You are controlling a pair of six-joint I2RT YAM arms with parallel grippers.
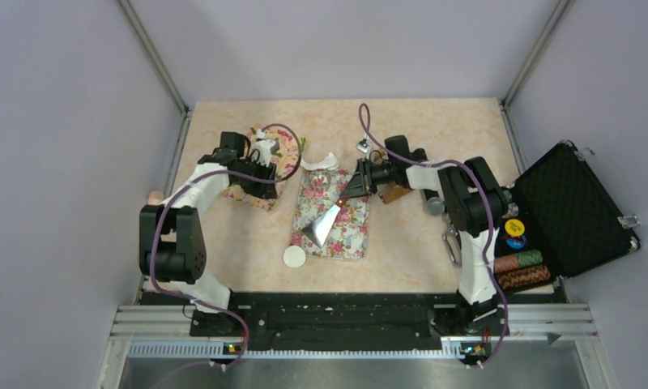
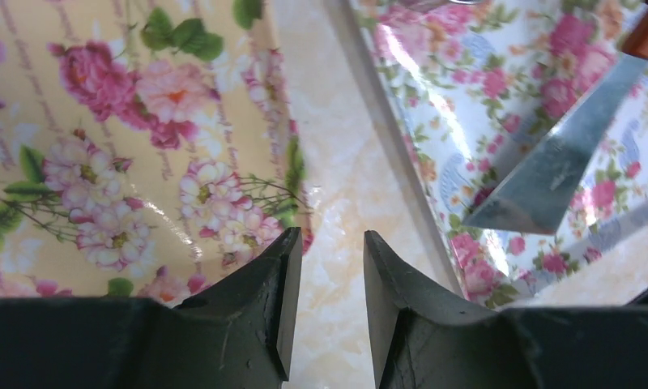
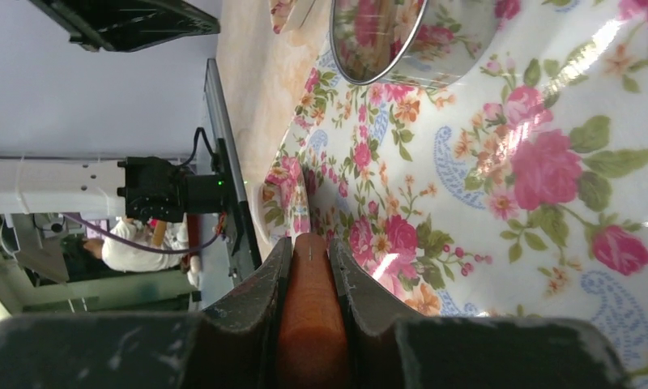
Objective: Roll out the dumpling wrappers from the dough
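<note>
My right gripper is shut on the handle of a metal scraper, whose blade lies over the floral board. A white dough disc rests at the board's lower-left corner. A metal ring cutter stands on the board's upper part. My left gripper hangs over the gap between the yellow floral mat and the board, its fingers apart with nothing between them.
A white curved item sits above the board. Wooden pieces lie right of it, and an open black case stands at far right. The front-left table is fairly clear.
</note>
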